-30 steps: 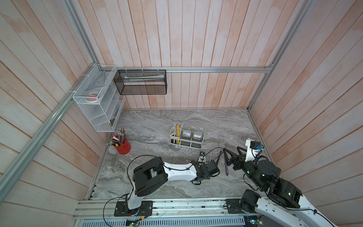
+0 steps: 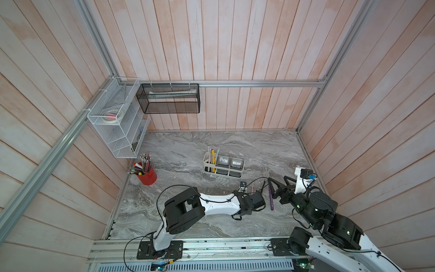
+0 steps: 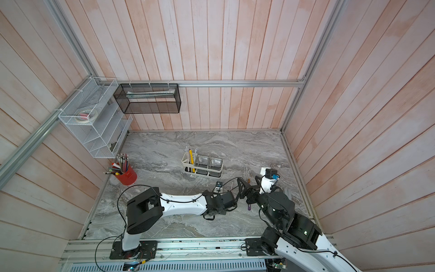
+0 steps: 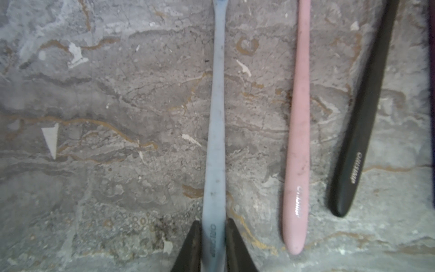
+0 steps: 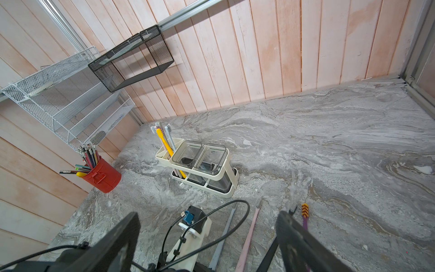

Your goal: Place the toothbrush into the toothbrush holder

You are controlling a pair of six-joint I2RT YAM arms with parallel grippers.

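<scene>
In the left wrist view a blue toothbrush point(image 4: 218, 136) lies lengthwise on the marble surface. My left gripper is at its handle end, one finger point(image 4: 192, 240) close along each side; whether they press on the handle cannot be told. To its right lie a pink toothbrush point(image 4: 299, 158) and a black one point(image 4: 362, 127). The cream holder point(image 5: 217, 190), in the right wrist view, stands behind my left hand and has yellow and pale brushes in its left part. My right gripper hangs open and empty above the surface at the right.
A purple toothbrush point(image 2: 271, 199) lies under my right gripper. A red cup of pens point(image 2: 147, 176) stands at the left, below a white wire rack point(image 2: 120, 122). A black mesh basket point(image 2: 167, 106) hangs on the back wall. The back right of the surface is clear.
My left hand has shifted slightly to the right over the surface. The right arm, the holder and the purple toothbrush have not moved.
</scene>
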